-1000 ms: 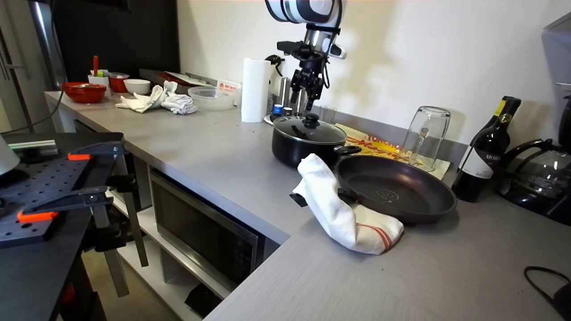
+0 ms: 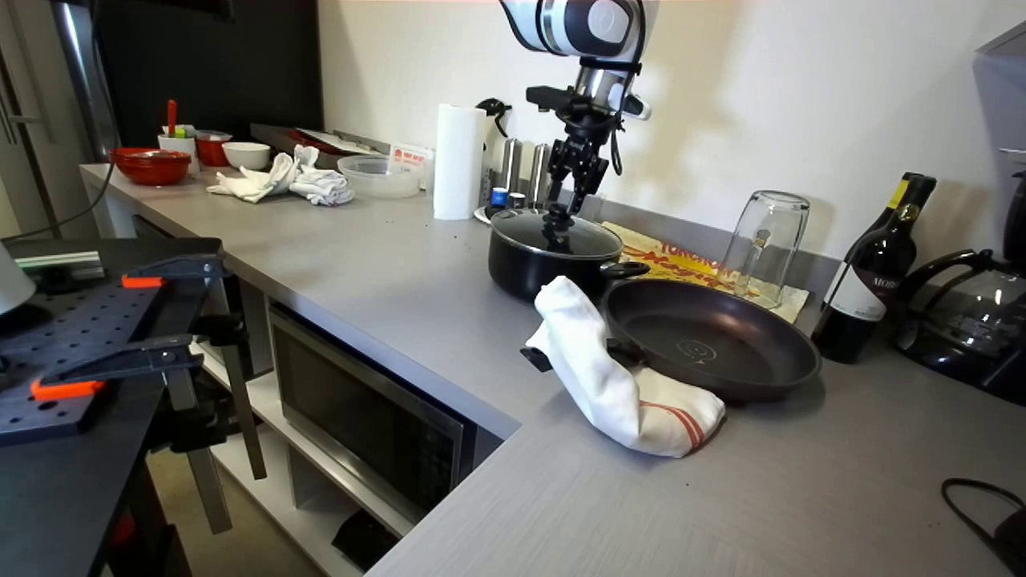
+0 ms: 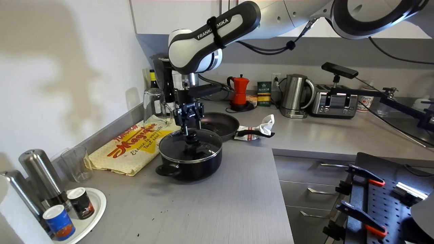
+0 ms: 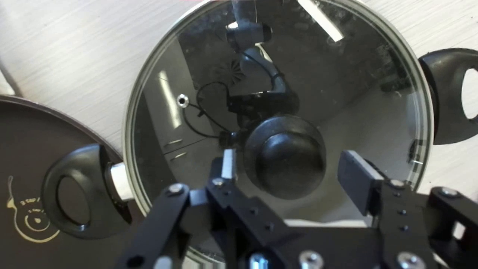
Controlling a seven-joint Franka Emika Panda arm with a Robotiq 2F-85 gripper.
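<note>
The black pot [image 3: 203, 168] stands on the counter under a glass lid [image 4: 354, 76] with a metal rim. My gripper [image 2: 564, 203] points down at the lid's round black knob [image 4: 291, 157]. In the wrist view the fingers [image 4: 358, 172] are apart, one to either side of the knob, with a visible gap on each side. Exterior view 2 has the fingertips level with the top of the knob [image 3: 192, 140]. The lid sits flat on the pot's rim.
A dark frying pan [image 2: 712, 336] is right beside the pot, and a white towel [image 2: 616, 385] lies against its handle. Behind are a yellow folded cloth [image 3: 134, 144], a glass mug [image 2: 766, 245] and a wine bottle [image 2: 870, 269]. Counter on the pot's other side is clear.
My gripper has come down and shifted to the right in exterior view 1, from above the lid to the knob. Pot, lid and pan have stayed put.
</note>
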